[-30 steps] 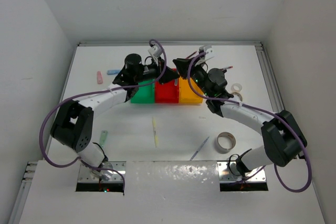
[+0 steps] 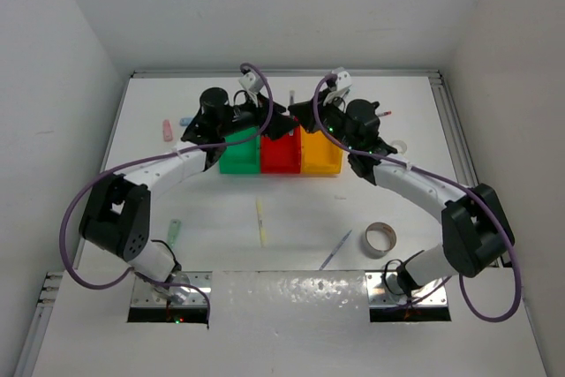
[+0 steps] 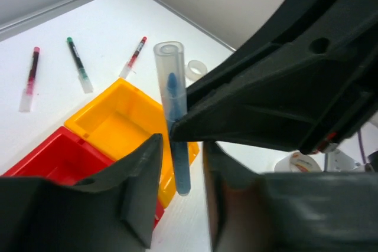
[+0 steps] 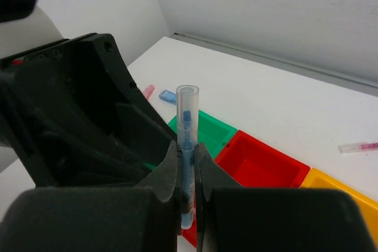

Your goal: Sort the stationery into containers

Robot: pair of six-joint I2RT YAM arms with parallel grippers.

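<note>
A clear-capped blue pen (image 4: 188, 127) stands nearly upright in the air, with my right gripper shut on it. In the left wrist view the same pen (image 3: 181, 172) passes through the gap of my left gripper, whose blurred fingers stand apart on either side of it. Below both grippers sit three joined containers: green (image 2: 238, 163), red (image 2: 281, 166) and yellow (image 2: 321, 166). A yellow pen (image 2: 261, 223), a blue-grey pen (image 2: 335, 250) and a green item (image 2: 174, 232) lie in front. The arms partly hide the containers.
Behind the containers lie a pink-capped pen (image 3: 32, 75), a green pen (image 3: 78, 62) and a red pen (image 3: 135, 55). A pink item (image 2: 167, 131) rests at left. A tape roll (image 2: 378, 238) sits at front right. Both grippers are very close together.
</note>
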